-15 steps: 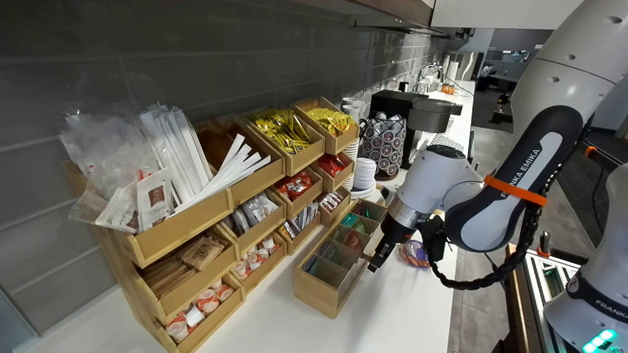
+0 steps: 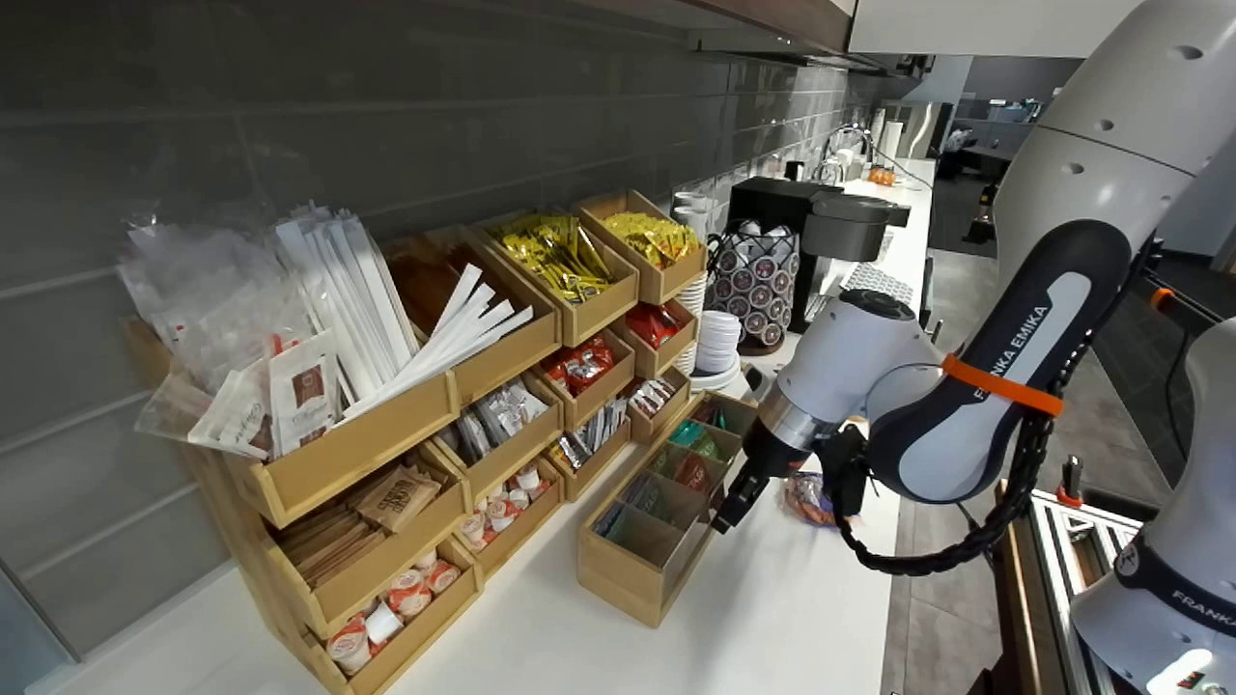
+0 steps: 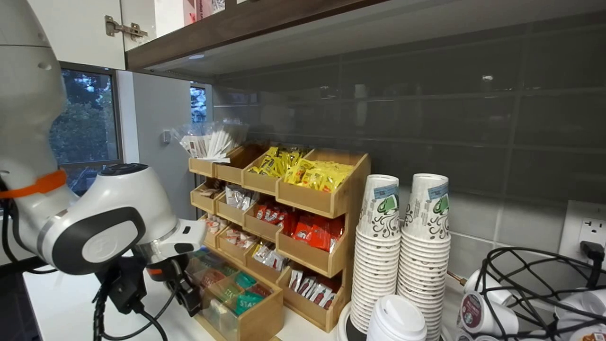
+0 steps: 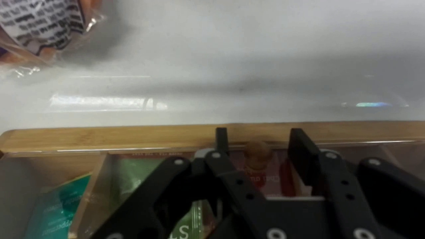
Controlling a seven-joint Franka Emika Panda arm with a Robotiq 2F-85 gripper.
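Note:
A long wooden tea box [image 2: 626,575] stands on the white counter, divided into compartments. Green packets [image 4: 57,211] and a red packet [image 4: 257,175] show in it. Near its front edge is a round brown knob [image 4: 257,153], seen between my gripper's fingers in the wrist view. The gripper is open part way, with a gap visible on both sides of the knob. In exterior view 1 the gripper [image 2: 727,521] reaches down at the box's front side and hides the knob. Whether either finger touches the box cannot be told.
A tiered wooden rack [image 2: 458,405] of condiments stands behind the box. Stacked paper cups [image 3: 378,255] are beside the rack. A plastic-wrapped orange packet [image 4: 43,28] lies on the counter before the box. Bare counter [image 2: 788,591] extends in front.
My gripper has moved slightly toward the box's front side and now covers the knob in exterior view 1. The box looks unmoved.

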